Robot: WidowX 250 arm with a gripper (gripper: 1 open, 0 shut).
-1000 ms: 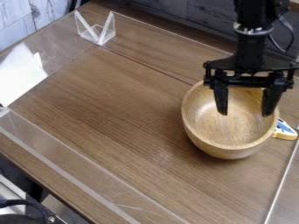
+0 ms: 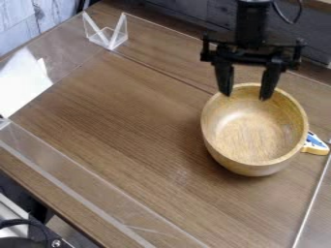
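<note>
A light wooden bowl (image 2: 253, 140) rests on the brown table toward the right, its inside looking empty. Just over the bowl's back rim hangs the black gripper (image 2: 246, 89), fingers pointing down and apart, nothing visible between them. A small white, blue and yellow object (image 2: 315, 144) lies against the bowl's right side, partly hidden by it.
Clear plastic pieces (image 2: 106, 34) stand at the back left. A white sheet (image 2: 19, 79) is at the left edge, and clear strips run along the table's near left side. The middle of the tabletop (image 2: 123, 116) is bare.
The gripper has moved up and back to the left, from over the bowl's interior to above its back rim. The bowl and other things look unmoved.
</note>
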